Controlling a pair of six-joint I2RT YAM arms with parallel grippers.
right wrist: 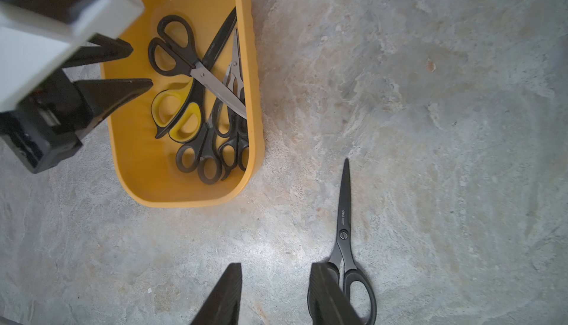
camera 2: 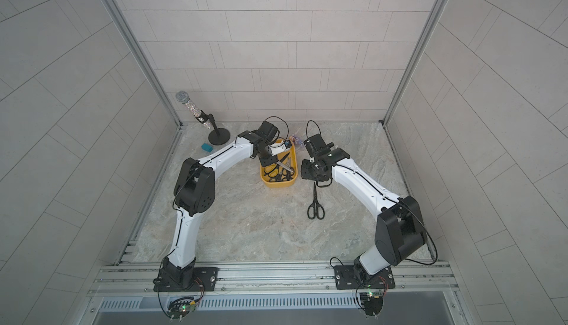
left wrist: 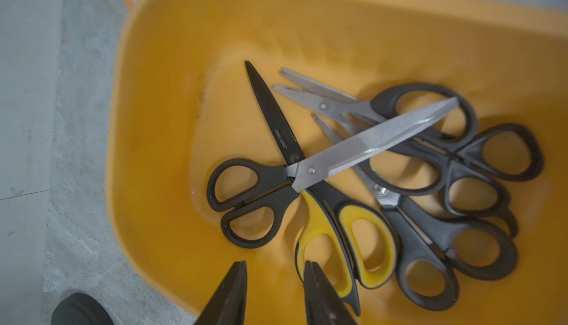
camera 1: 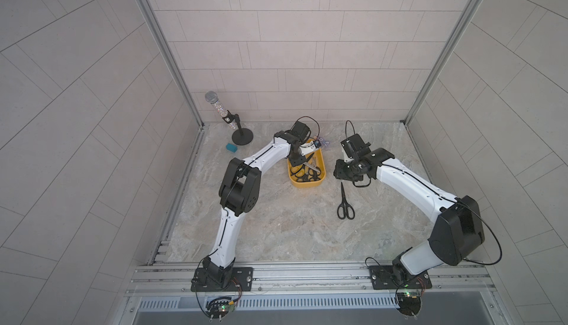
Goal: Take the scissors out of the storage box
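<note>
The yellow storage box (right wrist: 177, 199) holds several scissors in a pile. Topmost lies a black-handled pair with silver blades (left wrist: 378, 138), crossing over a yellow-and-black pair (left wrist: 375, 266). More black-handled scissors (left wrist: 482, 254) lie beside them toward one side of the box. My left gripper hangs over the box, open, fingers apart with nothing gripped. To the right of the box, a black pair of scissors (right wrist: 344, 236) rests flat on the table. My right gripper is open and empty above the table, near that pair's handles in the right wrist view.
A microphone on a black stand (camera 1: 241, 135) and a small blue block (camera 1: 231, 147) stand at the back left. A colourful small item (camera 2: 297, 141) lies behind the box. The two arms are close together near the box; the front of the table is clear.
</note>
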